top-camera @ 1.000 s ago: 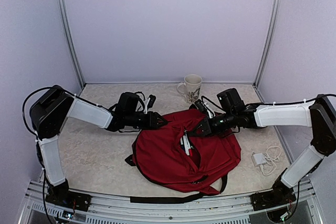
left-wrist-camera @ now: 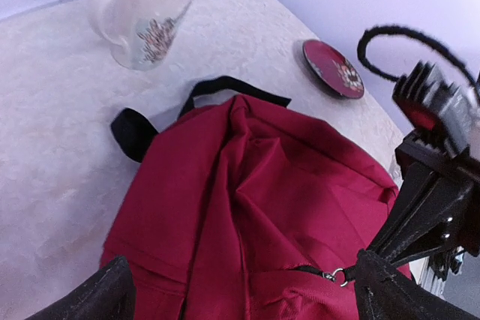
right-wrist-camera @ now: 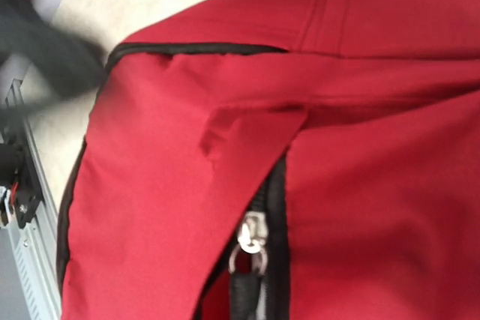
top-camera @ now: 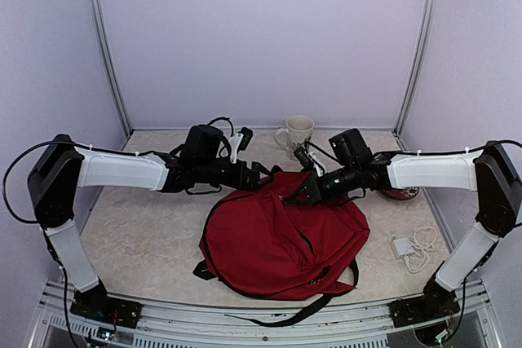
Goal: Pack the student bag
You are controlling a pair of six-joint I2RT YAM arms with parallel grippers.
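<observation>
A red backpack (top-camera: 277, 242) lies on the table, its black-edged front pocket slit nearly flattened. The silver zip pull (right-wrist-camera: 253, 231), with a ring and black tab, sits at one end of an opening in the right wrist view. My right gripper (top-camera: 291, 199) is shut right by this pull; its fingertips are hidden there, so I cannot tell whether the tab is between them. My left gripper (top-camera: 266, 175) hovers open over the bag's back edge, its fingers (left-wrist-camera: 97, 297) spread above red cloth.
A white mug (top-camera: 298, 131) stands behind the bag. A dark red dish (top-camera: 401, 193) is at the right, partly behind my right arm. A white charger (top-camera: 402, 248) with coiled cable lies front right. The table's left side is clear.
A second ago the pocket gaped and showed white things inside; now they are covered. The left gripper moved slightly back toward the bag's rear edge. The right gripper shifted slightly.
</observation>
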